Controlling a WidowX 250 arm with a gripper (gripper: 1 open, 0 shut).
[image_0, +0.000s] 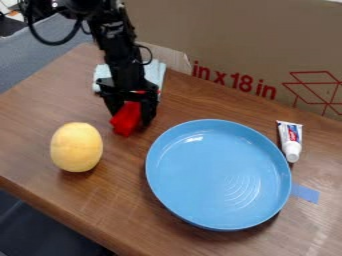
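Observation:
My gripper is lowered at the back left of the wooden table, open around a red object that rests on the tabletop. The black fingers partly hide the object, and I cannot see whether they touch it. A light folded cloth lies just behind the gripper.
A large blue plate fills the right middle of the table. A yellow egg-shaped object sits at the front left. A toothpaste tube lies right of the plate, beside blue tape. A cardboard sheet stands along the back.

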